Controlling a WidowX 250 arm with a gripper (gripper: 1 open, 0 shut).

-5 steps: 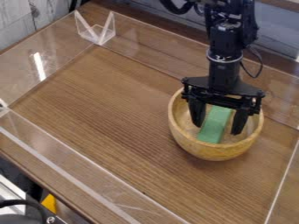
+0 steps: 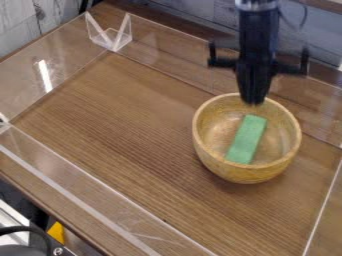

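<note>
A round yellow-tan bowl [image 2: 214,150] sits on the wooden table [image 2: 107,130] at right of centre, with a flat green block [image 2: 246,138] lying inside it. My dark gripper [image 2: 249,75] is above the bowl, blurred by motion. Whether its fingers are open or shut does not show clearly, and I see nothing held in it.
A clear plastic object [image 2: 110,33] stands at the back left. The middle and left of the table are otherwise bare. Cables and a small yellow item lie beyond the lower-left edge.
My gripper has risen up out of the bowl, from down over the green block. The block now lies uncovered in the bowl.
</note>
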